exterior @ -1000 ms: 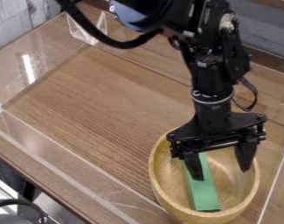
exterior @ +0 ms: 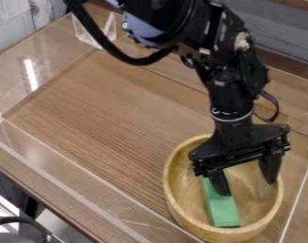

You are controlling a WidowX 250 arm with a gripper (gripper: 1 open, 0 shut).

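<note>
My black gripper (exterior: 240, 167) is over a round yellow bowl (exterior: 184, 204) at the lower right, its fingers open and reaching down into the bowl's upper part. A green rectangular object (exterior: 222, 208) lies inside the bowl, below the left finger; its upper end is partly hidden by the gripper, and whether the finger touches it is unclear.
The wooden table (exterior: 86, 133) is clear to the left and middle. A clear plastic container (exterior: 96, 28) stands at the back left. A black cable lies at the lower left edge.
The gripper has shifted slightly down and to the right. The bowl and green object look almost unchanged.
</note>
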